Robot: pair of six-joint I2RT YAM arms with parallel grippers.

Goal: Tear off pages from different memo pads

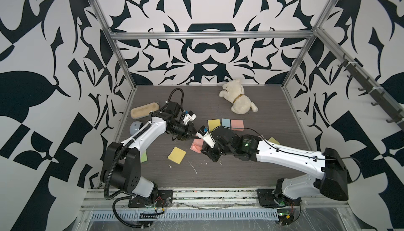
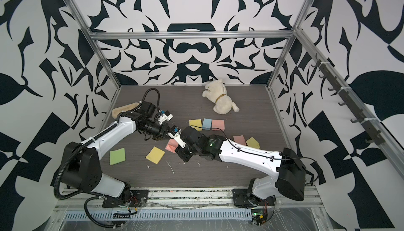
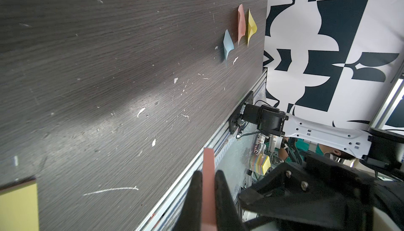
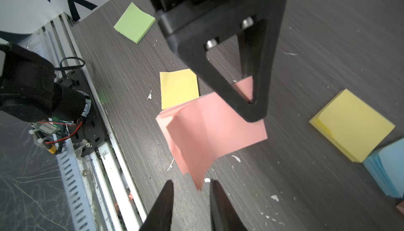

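My left gripper (image 1: 190, 135) is shut on a pink pad, held above the table centre; in the left wrist view a pink strip shows between its fingers. My right gripper is part open at the pad's folded-out corner, with the corner's tip visible between its fingertips. On the table lie a green pad (image 2: 117, 156), a yellow pad (image 1: 176, 155) at front, and yellow (image 2: 195, 123), blue (image 2: 206, 124) and pink (image 2: 218, 124) pads in a row behind. Torn blue (image 3: 228, 45), pink (image 3: 241, 22) and yellow (image 3: 251, 26) pages lie to the right.
A white plush dog (image 1: 237, 98) lies at the back right and a beige oblong object (image 1: 144, 111) at the back left. The front right of the table (image 1: 252, 172) is mostly clear, with small scraps. My two arms are close together at the centre.
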